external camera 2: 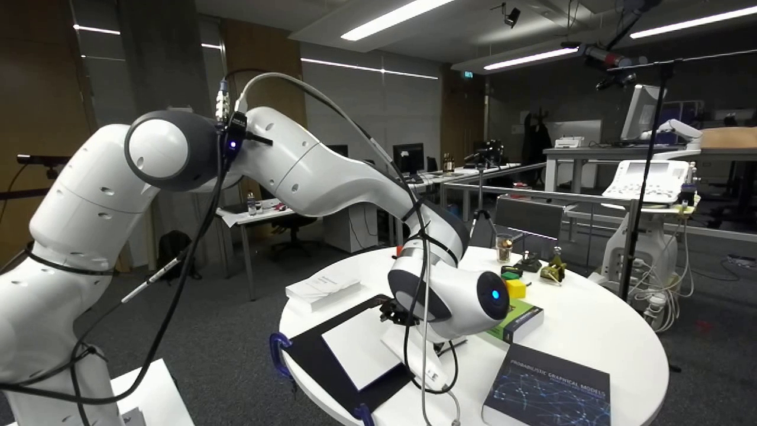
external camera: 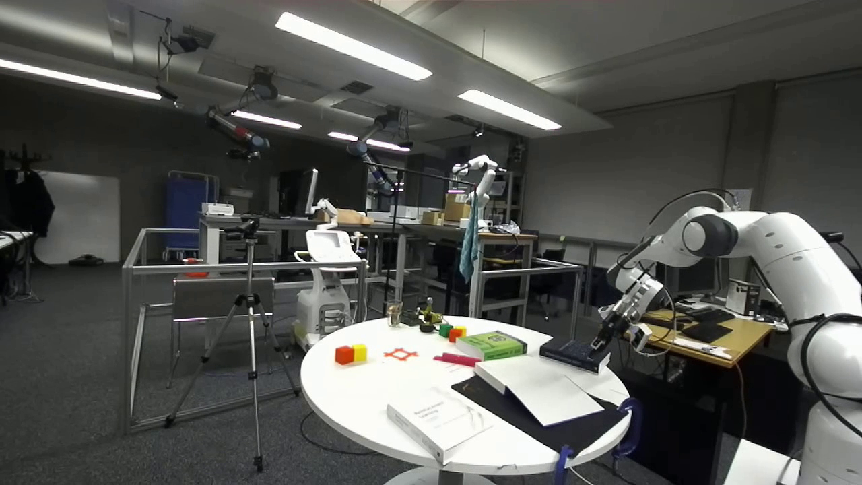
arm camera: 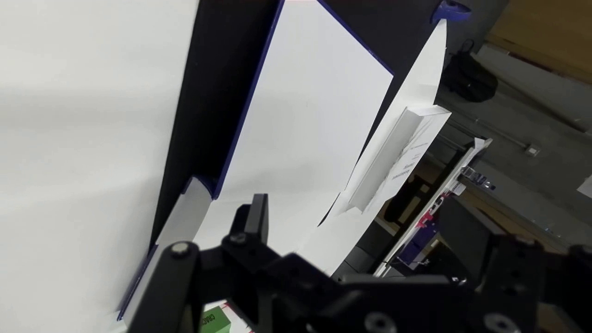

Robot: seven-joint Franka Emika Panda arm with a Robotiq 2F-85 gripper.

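Note:
On the round white table (external camera: 355, 404), a white panel (external camera: 557, 396) lies on a black mat (external camera: 594, 427), against a thick white book-like item (external camera: 493, 373). The wrist view shows the panel (arm camera: 311, 100) with blue edges, and a large white surface (arm camera: 77, 166) filling the left. My gripper (external camera: 599, 347) overlaps the right end of the dark book (external camera: 574, 352) in exterior view 1; contact cannot be told there. Exterior view 2 shows the dark book (external camera 2: 550, 387) clear of my arm. In the wrist view my gripper is open, its fingers (arm camera: 256, 219) apart with nothing held.
A green book (external camera: 491, 345) and red strips (external camera: 456, 359) lie behind the white item. Another white book (external camera: 438, 420) is at the front. Blue clamps (external camera: 632, 427) grip the table edge. Coloured blocks (external camera: 351, 354) sit far left, with bare tabletop in front of them.

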